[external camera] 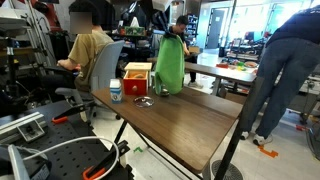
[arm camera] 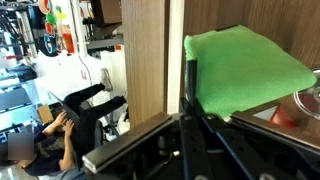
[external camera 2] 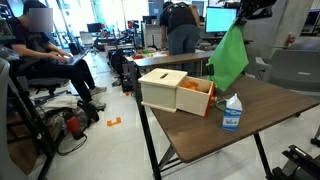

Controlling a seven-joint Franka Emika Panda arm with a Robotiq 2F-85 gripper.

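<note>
A green cloth (external camera: 170, 66) hangs from my gripper (external camera: 168, 31) above the wooden table (external camera: 187, 123). In exterior view 2 the cloth (external camera 2: 229, 58) drapes downward behind an open box, its upper end at the gripper (external camera 2: 243, 20). The wrist view shows the cloth (arm camera: 245, 70) spread out beyond the gripper, whose fingers are shut on it. How much fabric lies between the fingers is hidden.
A cream box stands with its red drawer open and orange contents inside. Near them is a small white and blue milk carton (external camera 2: 232, 113). A small round metal item (external camera: 143, 102) lies on the table. The table's right half is bare.
</note>
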